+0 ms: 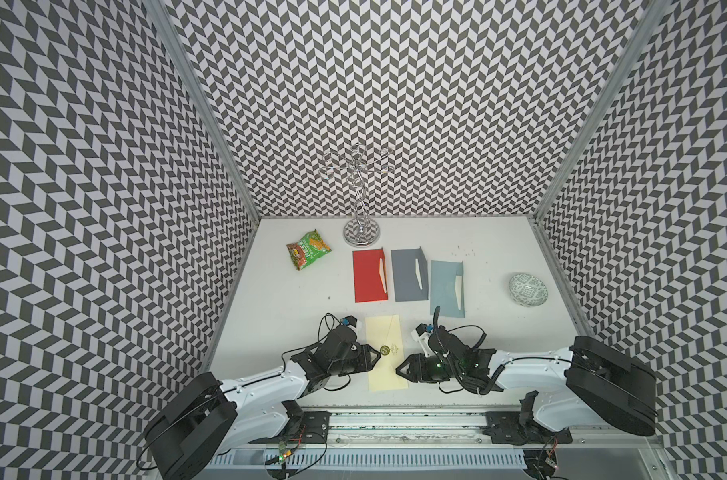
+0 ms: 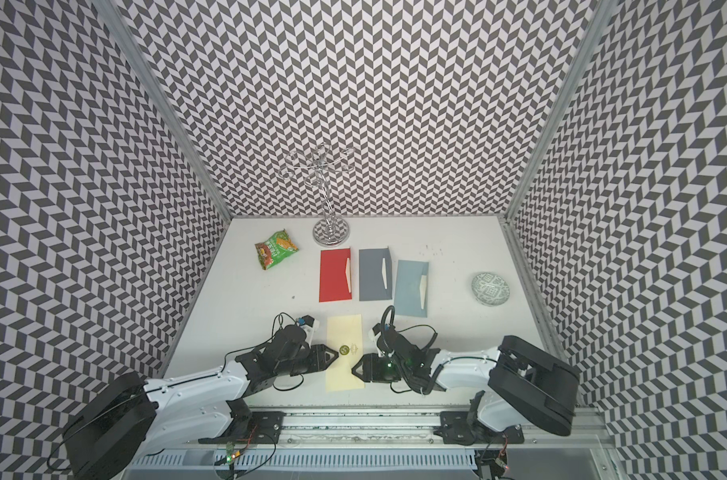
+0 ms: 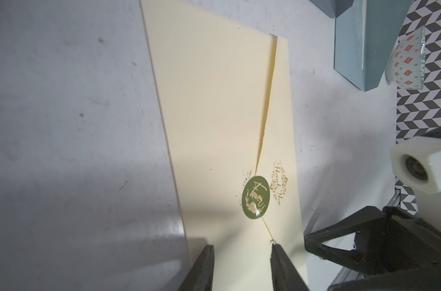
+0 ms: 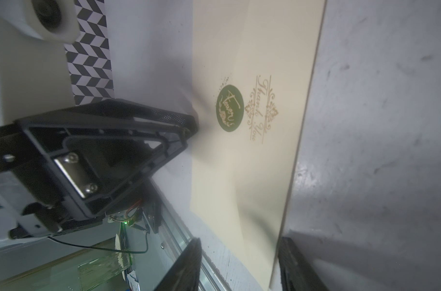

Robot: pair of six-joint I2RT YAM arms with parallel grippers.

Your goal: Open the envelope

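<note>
A cream envelope lies flat at the table's front middle, flap closed by a green round sticker beside printed "Thank You" lettering. My left gripper is low over its left side; in the left wrist view its fingertips stand a little apart over the paper, and whether anything is between them is hidden. My right gripper is at the envelope's lower right; in the right wrist view its fingers are parted at the long edge of the envelope.
Red, grey and light blue envelopes lie behind. A snack bag, chrome stand and patterned round object stand farther out. The table's sides are fairly clear.
</note>
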